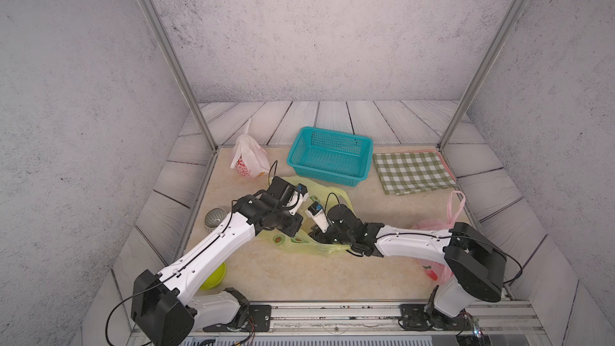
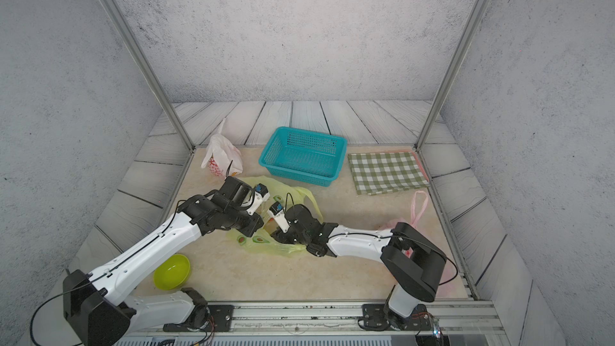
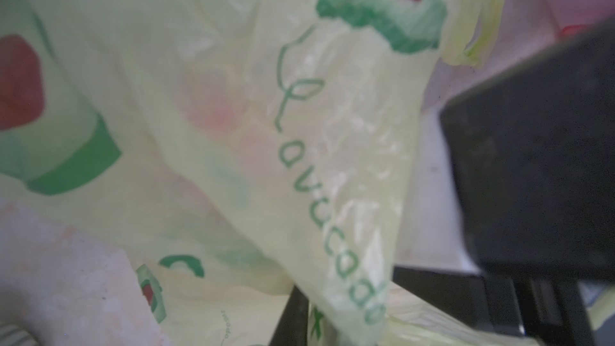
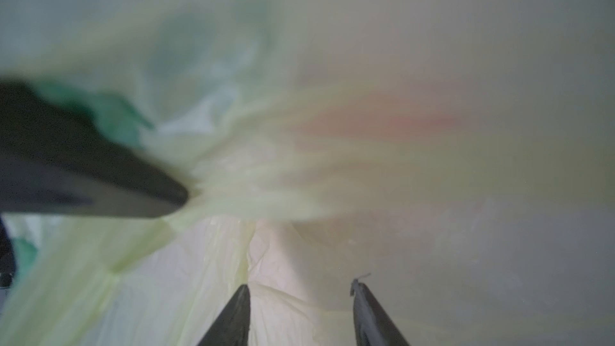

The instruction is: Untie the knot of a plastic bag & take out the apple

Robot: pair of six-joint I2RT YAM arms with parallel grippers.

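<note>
The pale yellow-green plastic bag with avocado prints (image 1: 278, 239) lies in the middle of the mat, under both grippers. In the left wrist view its thin film (image 3: 256, 89) fills most of the frame, with faint reddish colour showing through, and covers much of my left gripper's fingers (image 3: 288, 326); their spacing is unclear. My right gripper is open inside or against the bag's folds, its fingertips apart, with pale film behind them. The two grippers are close together over the bag in both top views. No apple can be clearly made out.
A teal basket (image 1: 330, 132) stands behind the bag, a checked cloth (image 1: 413, 173) back right. A white-pink bag (image 1: 250, 150) is back left, a pink bag (image 1: 432, 269) right, a metal cup (image 1: 215, 218) and lime bowl (image 2: 171, 271) left. The front middle mat is bare.
</note>
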